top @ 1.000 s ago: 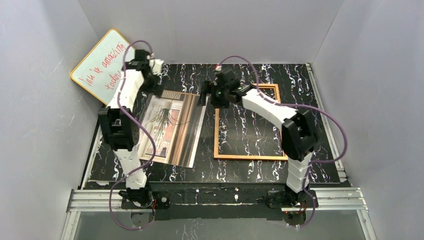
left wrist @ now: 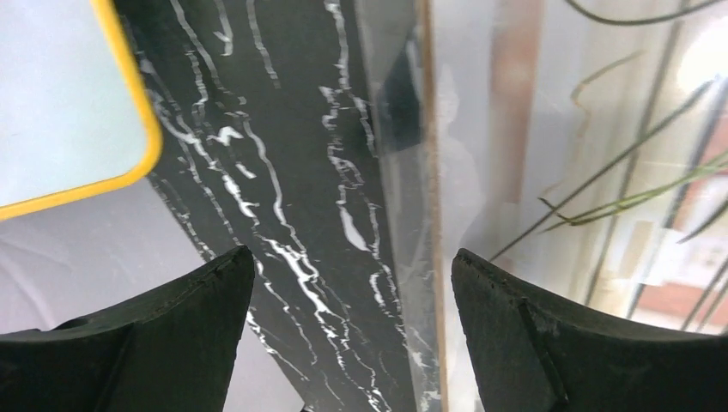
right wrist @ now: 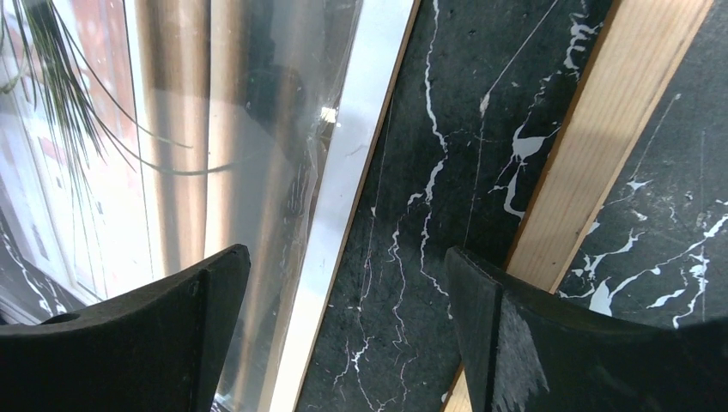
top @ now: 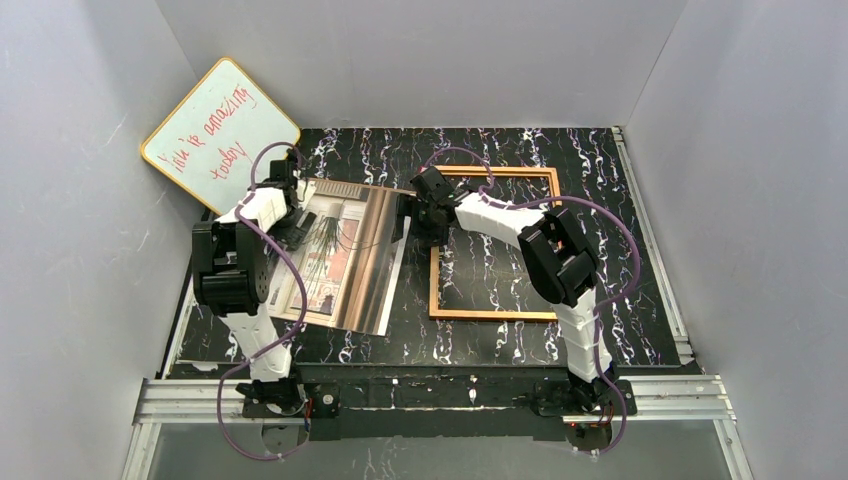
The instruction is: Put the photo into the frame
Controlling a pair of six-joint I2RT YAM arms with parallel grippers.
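Note:
The photo [top: 345, 260], a print of a plant and columns under a clear glossy sheet, lies flat on the left half of the table. To its right is the empty wooden frame [top: 497, 315], black marble showing through it. My left gripper stands open over the photo's left edge; that edge [left wrist: 432, 197] runs between its fingers, close to the right one. At the photo's other side my right gripper is open above its white right border [right wrist: 343, 172], with the frame's left bar [right wrist: 601, 146] near its right finger.
A whiteboard with red writing [top: 215, 130] leans in the back left corner, close to my left arm. Grey walls enclose the sides and back. Bare marble [top: 600, 190] lies right of the frame.
Both grippers have come down and nearer the front over the photo's side edges.

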